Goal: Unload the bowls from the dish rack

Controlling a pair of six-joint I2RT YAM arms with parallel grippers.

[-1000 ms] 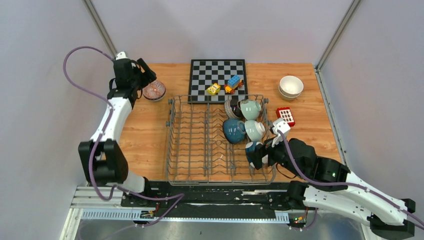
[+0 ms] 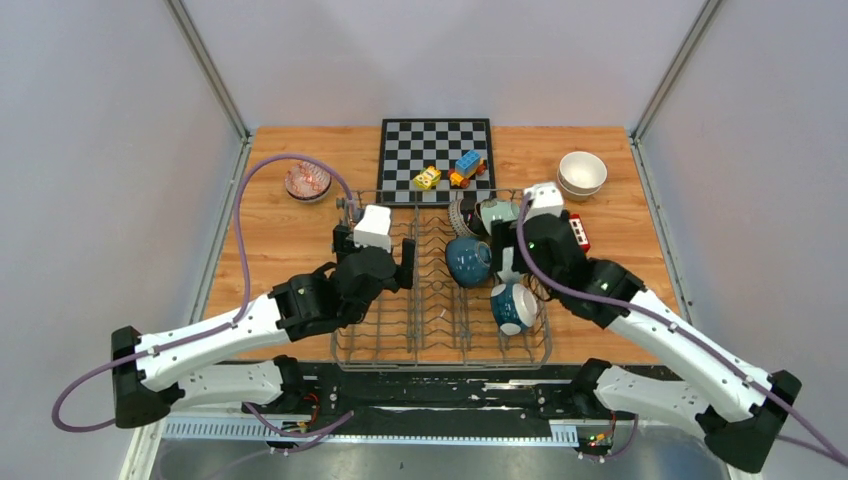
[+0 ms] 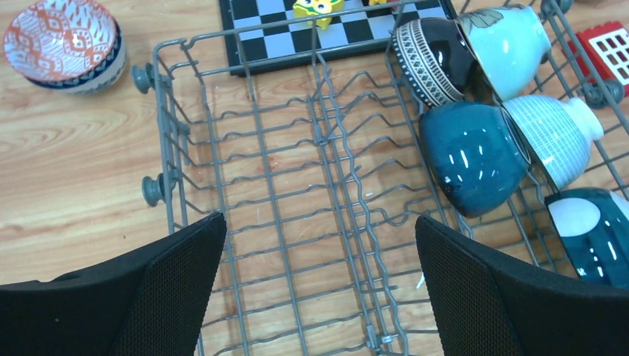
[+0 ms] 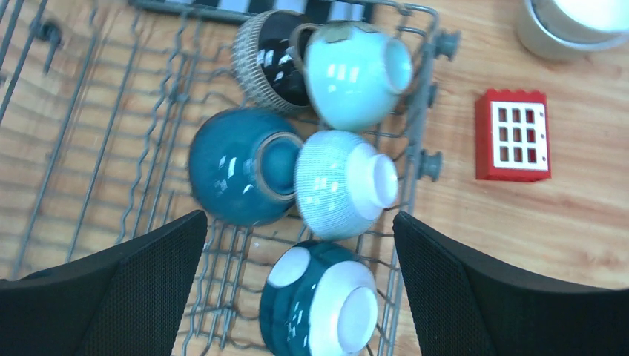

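The wire dish rack (image 2: 345, 355) holds several bowls on its right side: a dark teal one (image 2: 467, 262), a dotted teal one (image 2: 512, 310), a mint one (image 4: 348, 70), a pale blue one (image 4: 334, 185) and a black patterned one (image 3: 426, 59). My left gripper (image 2: 373, 260) hangs over the rack's empty left half, open and empty. My right gripper (image 2: 520, 240) is above the right-side bowls, open, with those bowls seen below its fingers in the right wrist view.
Stacked bowls stand on the wood at back left (image 2: 308, 181) and back right (image 2: 581, 172). A chessboard (image 2: 410, 140) with toy pieces lies behind the rack. A red block (image 4: 512, 133) lies right of it.
My left gripper has swung from the back-left bowls rightward and toward the front to over the rack. My right gripper has moved toward the back, uncovering the dotted teal bowl.
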